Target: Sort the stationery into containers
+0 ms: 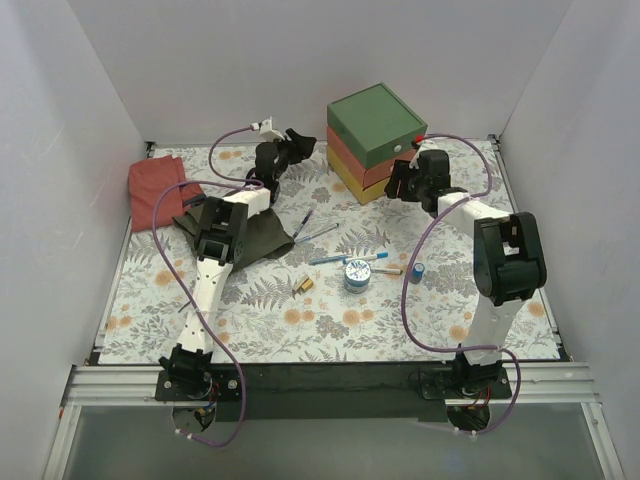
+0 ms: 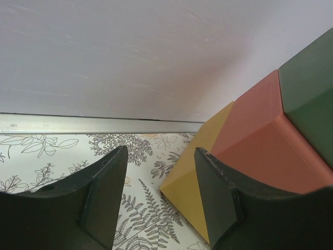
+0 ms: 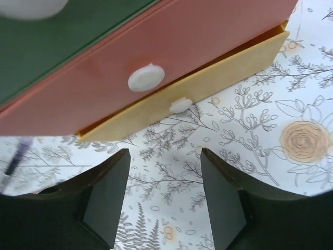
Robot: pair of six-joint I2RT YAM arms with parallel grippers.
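Note:
A stacked drawer box [image 1: 376,124], green over red over yellow, stands at the back of the table. In the right wrist view its red drawer [image 3: 208,31] and yellow drawer [image 3: 234,65] each show a white knob, with a narrow dark gap above the yellow front. My right gripper is part open before these fronts, nothing between its fingers. On the box's left side my left gripper is also part open and empty. Several pens and markers lie mid-table, among them a blue marker [image 1: 328,260] and a dark pen [image 1: 303,222].
A white-lidded round jar [image 1: 357,276], a small blue cylinder [image 1: 416,271] and a yellowish piece [image 1: 303,285] sit mid-table. Red cloth [image 1: 160,190] and dark cloth [image 1: 262,238] lie at the left. The front right of the table is mostly clear.

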